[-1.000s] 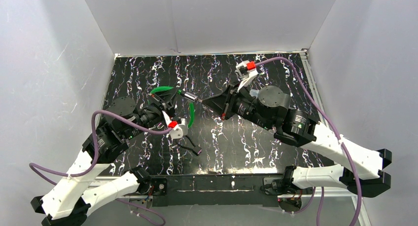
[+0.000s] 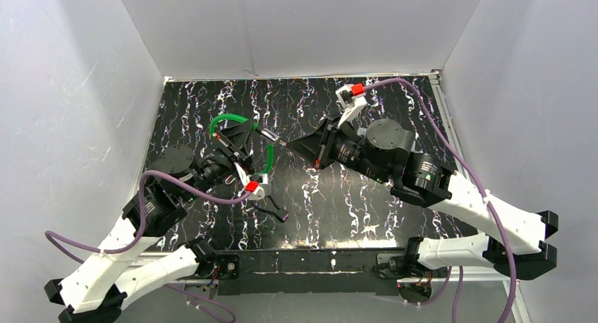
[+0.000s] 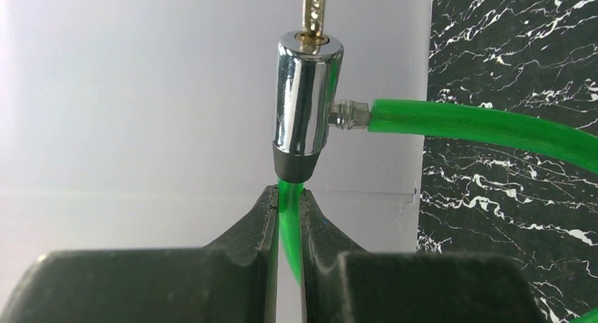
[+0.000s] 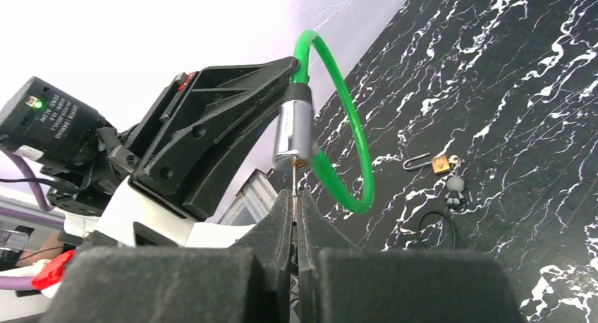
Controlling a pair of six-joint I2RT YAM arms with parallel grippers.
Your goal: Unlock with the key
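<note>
A chrome lock cylinder (image 3: 303, 97) with a black collar joins the two ends of a green cable (image 3: 479, 129). The cable leaves one end and the side of the cylinder in a loop. My left gripper is shut on the cable just behind the collar. From the cylinder's other end sticks a thin metal key (image 3: 314, 9), its tip inside the keyhole. My right gripper is shut on this key, its fingertips a short way from the cylinder's face. The key's grip is hidden between the fingers. Both grippers are held up over the table.
On the black marbled table (image 2: 345, 196) lie a small brass piece (image 4: 441, 164) with a metal loop, a little grey figure (image 4: 455, 189) and a dark cord (image 4: 437, 228). The table's right part is clear but for something pale, mostly hidden under my right gripper. Grey walls stand at the back and sides.
My left gripper has turned about its length, and the green loop has swung up behind it. Cylinder and right gripper have shifted only slightly; the key stays in the keyhole.
</note>
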